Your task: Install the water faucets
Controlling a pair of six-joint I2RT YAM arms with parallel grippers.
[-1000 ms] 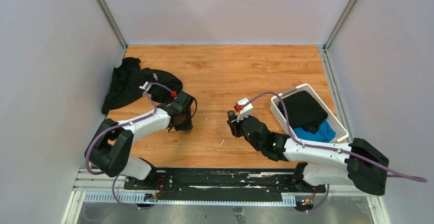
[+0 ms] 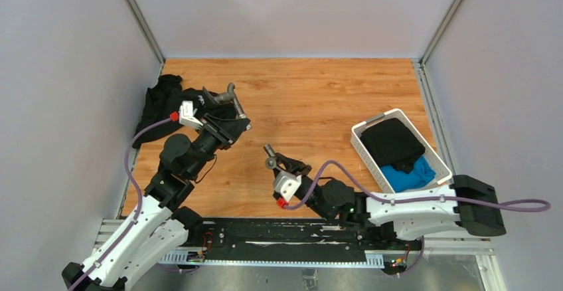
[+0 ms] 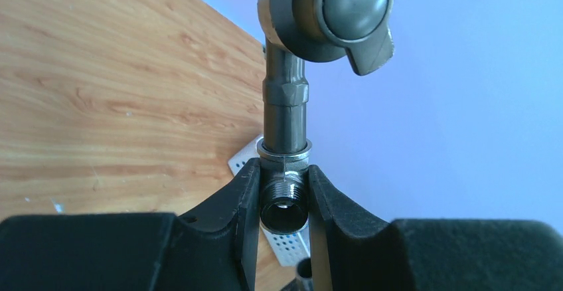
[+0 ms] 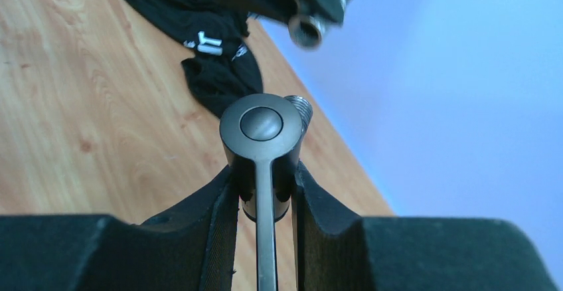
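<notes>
My left gripper is shut on a metal faucet [image 3: 285,105] at its threaded end; in the top view it is held up over the left half of the table [image 2: 305,85]. My right gripper grips a cylindrical metal part [image 4: 261,138] with a flat handle and a threaded stub, low at the table's front middle in the top view. In the right wrist view, the left gripper's faucet end [image 4: 307,32] hangs blurred above and beyond it. The two pieces are apart.
A black cloth [image 2: 159,98] lies at the back left of the table. A white basket [image 2: 365,151] with black and blue cloth stands at the right. The middle and back of the table are otherwise clear. Walls surround the table.
The left arm has risen and swung up with the faucet, which now shows above its gripper. The right gripper has moved left and toward the front, turning its held part.
</notes>
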